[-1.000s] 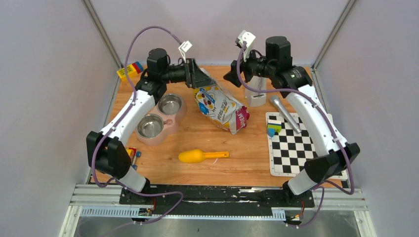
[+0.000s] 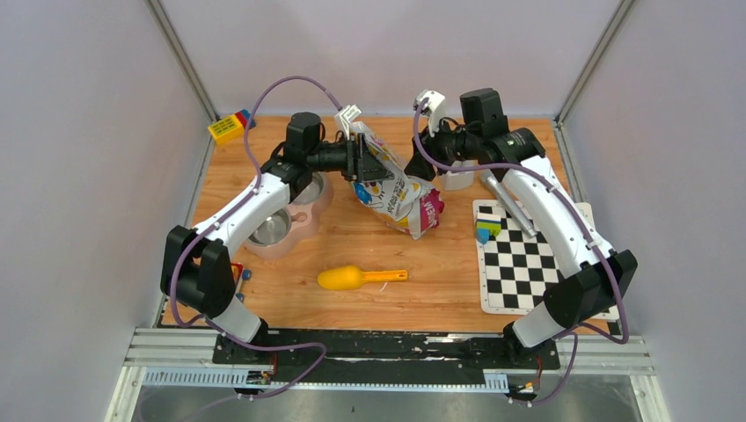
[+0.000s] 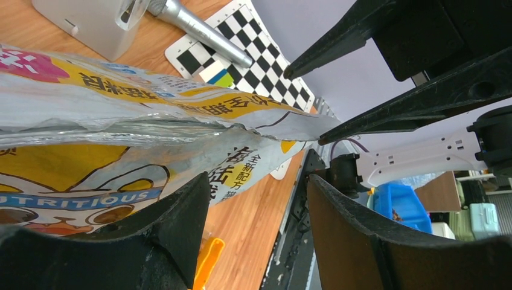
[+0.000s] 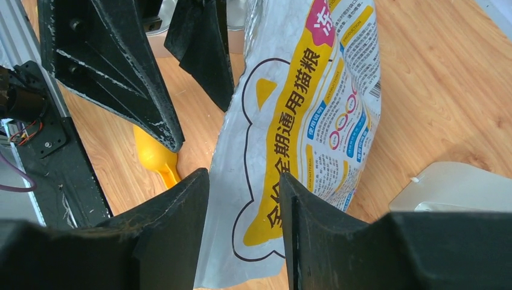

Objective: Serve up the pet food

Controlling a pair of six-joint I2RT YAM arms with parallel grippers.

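Note:
A white and yellow pet food bag [image 2: 400, 200] with a pink end lies at the table's middle, its printed side showing in the right wrist view [image 4: 296, 115]. My left gripper is open at the bag, with a flap of film beyond its fingers. From the other side, my right gripper stands part open, the bag's edge showing between its fingers; contact is hard to tell. The yellow scoop [image 2: 352, 278] lies in front of the bag. To the left, the pink double-bowl stand [image 2: 303, 230] with steel bowls is partly hidden under the left arm.
A white container [image 2: 457, 178] stands right of the bag, close by the right gripper. Farther right are a silver tube [image 2: 510, 207], toy blocks [image 2: 487, 227] and a checkered board [image 2: 519, 272]. Yellow blocks [image 2: 226, 129] sit back left. Bare table surrounds the scoop.
Over the last second both grippers have come forward and lower at the bag's upper part. The left also moved right, covering more of the bowls. Bag and scoop stay in place.

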